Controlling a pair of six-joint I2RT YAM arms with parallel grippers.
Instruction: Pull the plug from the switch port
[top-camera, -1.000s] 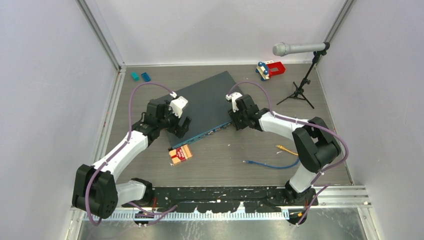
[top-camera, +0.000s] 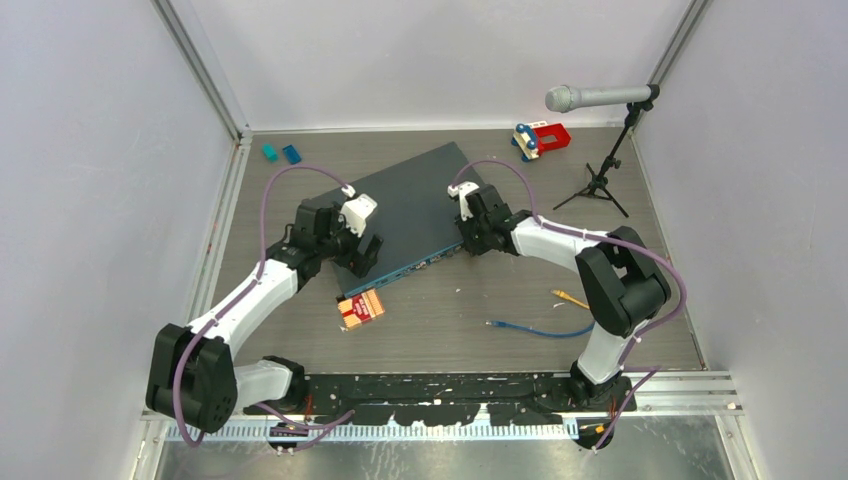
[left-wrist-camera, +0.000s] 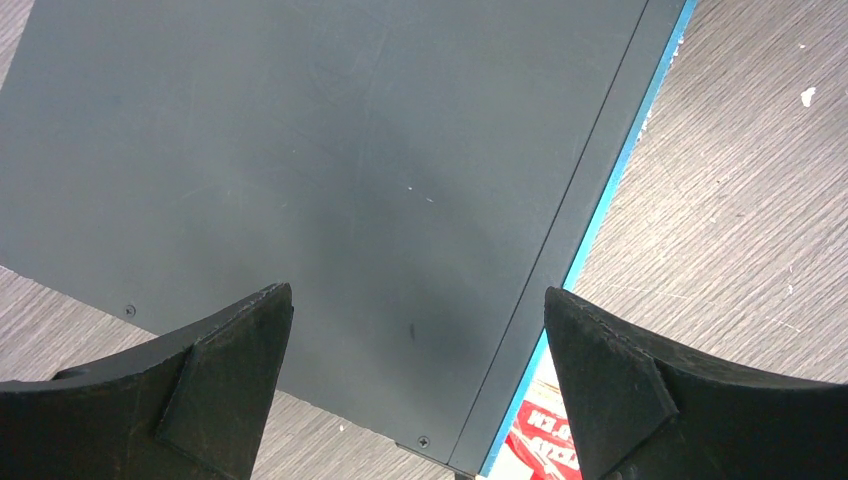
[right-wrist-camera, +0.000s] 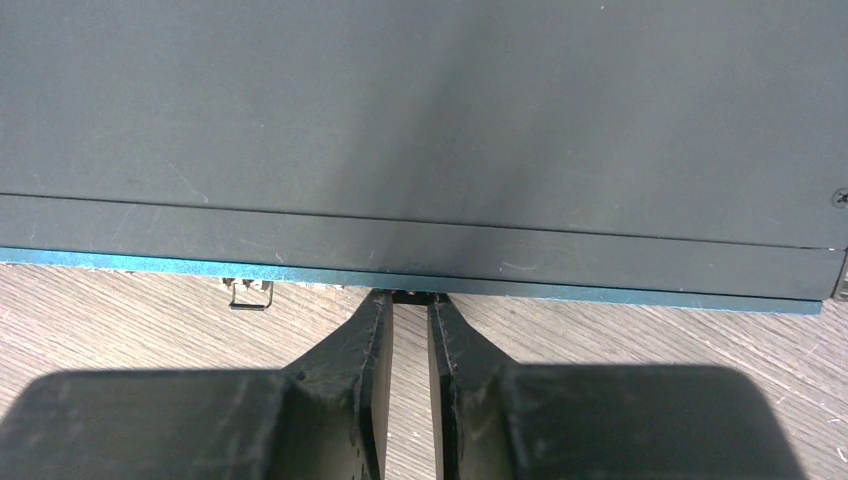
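The dark switch lies on the floor, its blue front edge facing down-right in the top view. My left gripper hangs open above its left end, nothing between the fingers. My right gripper is at the switch's front edge, fingertips close together with a narrow gap, at a small dark piece just under the blue strip. Whether that is the plug and whether it is held cannot be seen clearly. A small metal latch shows along the edge to the left.
A blue cable and a yellow cable lie at the front right. A red-and-white packet sits by the switch's left end. A toy and a microphone stand are at the back right. The front middle is largely clear.
The left arm has not visibly moved.
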